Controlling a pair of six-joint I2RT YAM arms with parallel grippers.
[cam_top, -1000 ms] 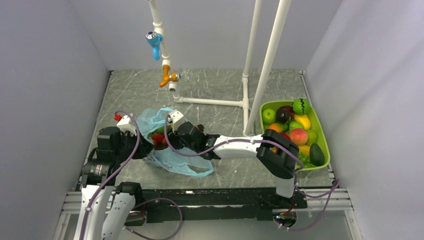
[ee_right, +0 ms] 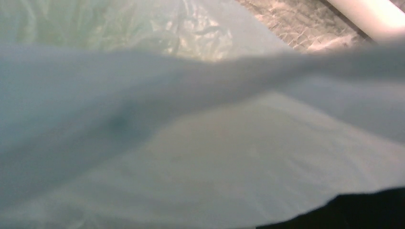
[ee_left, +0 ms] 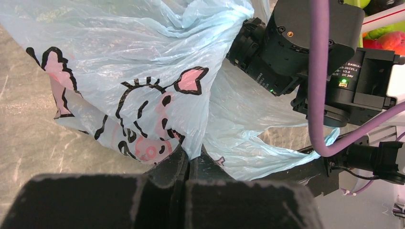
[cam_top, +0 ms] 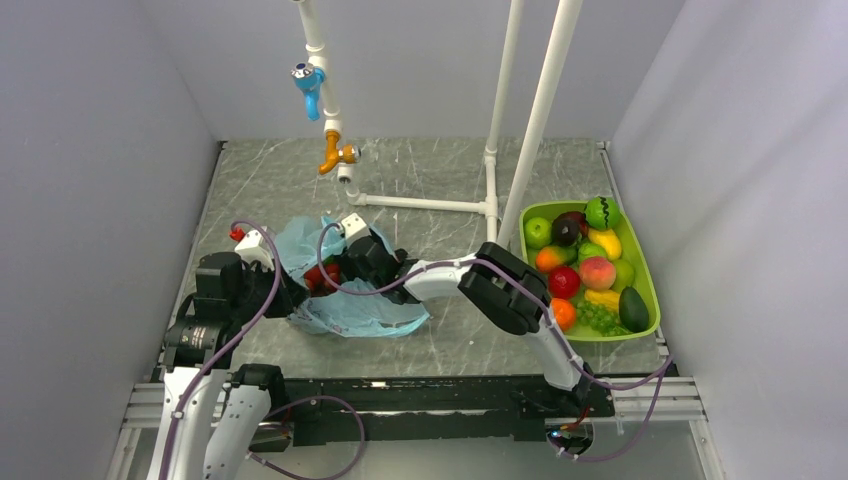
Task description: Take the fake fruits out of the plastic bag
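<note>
The thin light-blue plastic bag [cam_top: 365, 318] lies spread on the grey table, its mouth toward the right arm. Red fruit [cam_top: 320, 278] shows inside it. In the left wrist view, a fold of the printed bag [ee_left: 143, 119] runs down between the fingertips of my left gripper, which is shut on it. My right gripper [cam_top: 346, 266] reaches into the bag's opening beside the red fruit; its fingertips are mostly hidden. Blurred plastic fills the right wrist view, with a dark edge at bottom right, so its fingers cannot be made out.
A green basket [cam_top: 652, 300] of several fruits stands at the right. White pipes [cam_top: 420, 204] rise behind the bag, with an orange tap [cam_top: 332, 152] above it. Bare table [cam_top: 450, 345] lies between bag and basket.
The right arm has shifted slightly leftward and its forearm has turned, the gripper staying by the bag's mouth. The bag's near edge has moved a little. The left arm holds still.
</note>
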